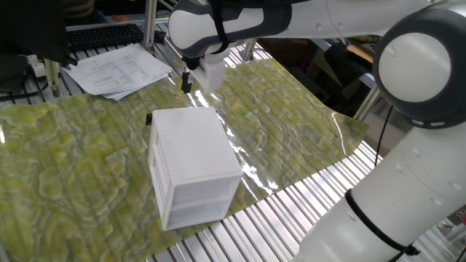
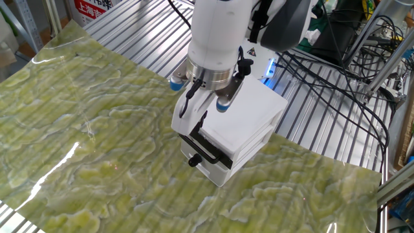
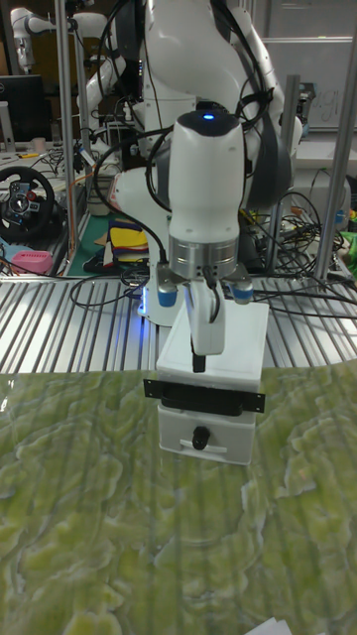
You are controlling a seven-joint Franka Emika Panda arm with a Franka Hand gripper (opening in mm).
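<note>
A white drawer cabinet (image 1: pixel 196 149) stands upright on the green marbled sheet. Its front carries a wide black bar handle (image 3: pixel 211 400) on the upper drawer and a black knob (image 3: pixel 200 438) on the lower one; both drawers look closed. In exterior view 1 my gripper (image 1: pixel 188 81) hangs apart from the cabinet, beyond its top, black fingertip pointing down. Exterior view 2 has the gripper (image 2: pixel 202 120) overlapping the front top edge near the handle. From the front, only one dark fingertip of the gripper (image 3: pixel 198 362) shows, just above the handle, so how far apart its fingers stand is hidden.
Loose papers (image 1: pixel 119 70) lie at the sheet's far edge, near a black keyboard (image 1: pixel 105 36). Bare ribbed metal table (image 1: pixel 280 218) borders the sheet on the robot's side, with cables (image 2: pixel 336 97) behind. Much of the green sheet (image 2: pixel 84 129) is clear.
</note>
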